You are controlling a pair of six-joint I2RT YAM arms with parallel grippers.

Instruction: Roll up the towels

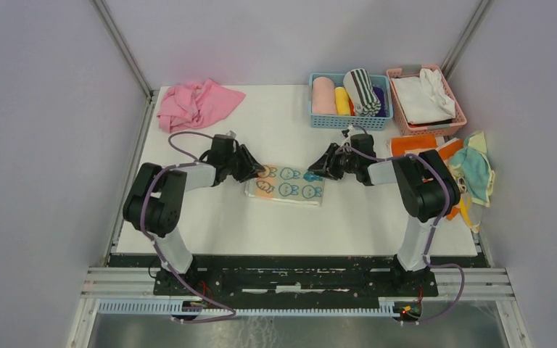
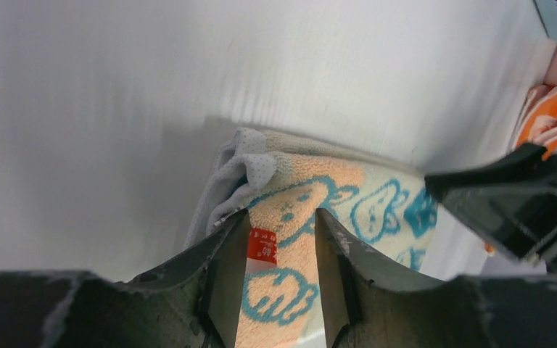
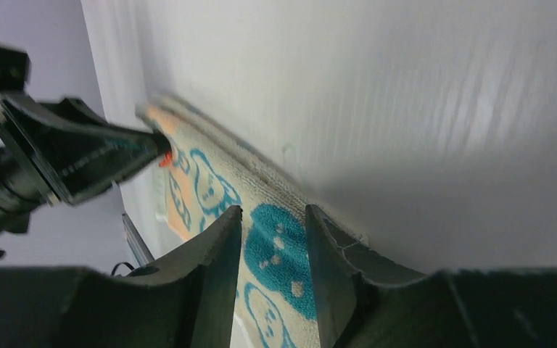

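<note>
A folded cream towel [image 1: 283, 187] with blue and orange animal prints lies mid-table. My left gripper [image 1: 254, 168] is at its upper left corner; in the left wrist view its part-open fingers [image 2: 225, 268] straddle the towel's edge, near a red label. My right gripper [image 1: 318, 168] is at the upper right corner; in the right wrist view its open fingers [image 3: 214, 275] are over the blue printed end, along the folded far edge.
A blue basket [image 1: 348, 122] of rolled towels and a pink basket [image 1: 457, 112] stand at the back right. A pink cloth [image 1: 192, 105] lies back left, loose towels [image 1: 479, 163] at the right. The front of the table is clear.
</note>
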